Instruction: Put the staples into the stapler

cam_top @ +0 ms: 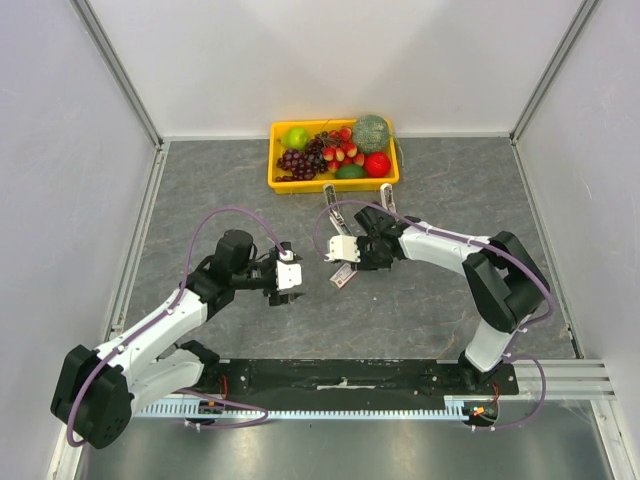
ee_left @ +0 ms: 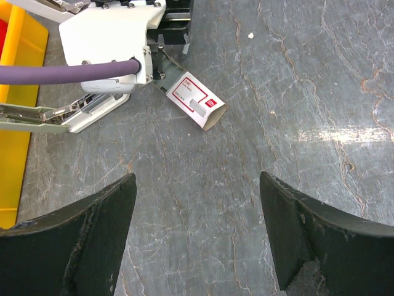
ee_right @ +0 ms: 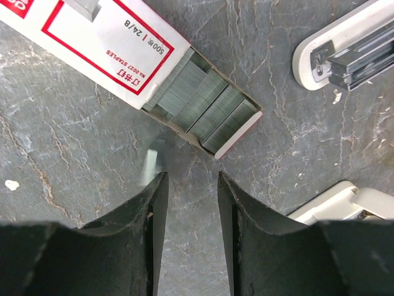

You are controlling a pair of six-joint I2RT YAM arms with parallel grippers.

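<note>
In the right wrist view, a white and red staple box (ee_right: 132, 52) lies with its end open, rows of grey staples (ee_right: 206, 102) showing inside. On the box's top rests a small grey piece (ee_right: 84, 7), partly cut off by the frame edge. My right gripper is open just off the box's open end. Near its left fingertip shows a blurred grey sliver (ee_right: 152, 163); what it is I cannot tell. The opened stapler's arms lie beyond, one a white part with a metal channel (ee_right: 354, 49). Apart from all this, my left gripper stands open and empty.
At the back stands a yellow bin (cam_top: 284, 187) of fruit. Bare grey table (cam_top: 350, 320) lies in front of the box and to either side. A purple cable (ee_left: 68, 73) runs along the right arm, across the left wrist view.
</note>
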